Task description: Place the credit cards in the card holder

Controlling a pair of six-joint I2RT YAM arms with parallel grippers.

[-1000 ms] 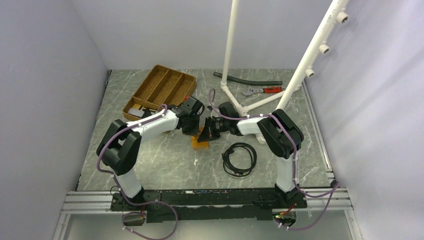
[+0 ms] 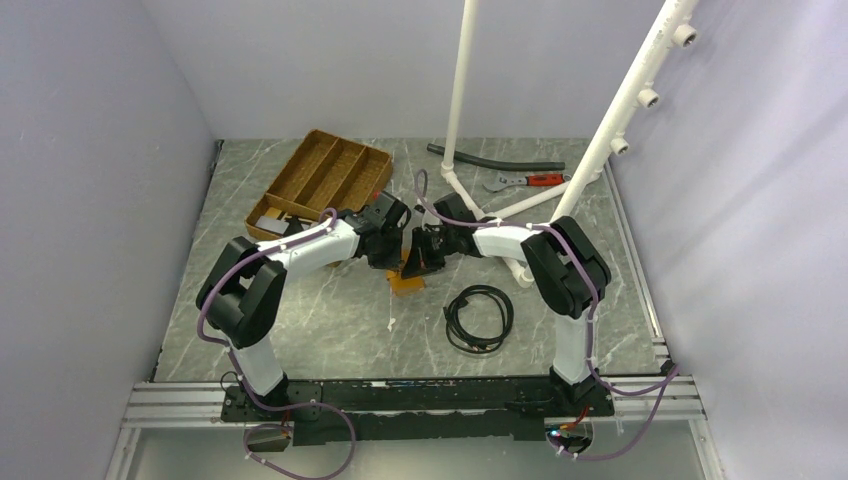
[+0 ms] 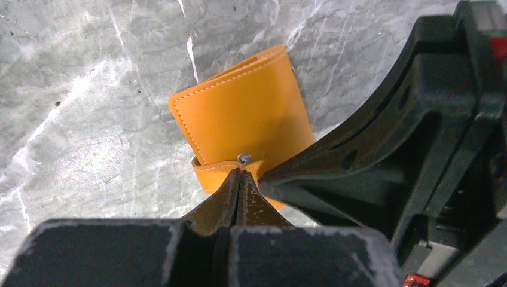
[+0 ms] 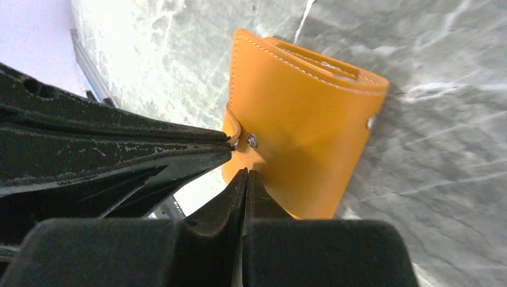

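An orange leather card holder (image 2: 408,284) lies folded on the table under both grippers, tilted in the left wrist view. Its metal snap stud (image 4: 252,140) is bare, and a strap (image 3: 214,172) curls round the lower side. Fingertips together, my left gripper meets the strap's end beside the stud; whether the leather is pinched cannot be told. My right gripper is shut too, its tips against the holder just below the stud, with nothing visible between them. Inside the holder's open edge a pale sliver shows; no whole card can be made out there.
A brown compartment box (image 2: 318,178) stands behind the left arm, with pale and yellow flat pieces in its near compartment. A coiled black cable (image 2: 478,319) lies right of the holder. White pipes (image 2: 456,90) and a red-handled wrench (image 2: 545,180) are behind. The front left table is clear.
The card holder has turned slightly and shifted a little right and up. My right gripper has also moved slightly right, while the left arm has barely moved.
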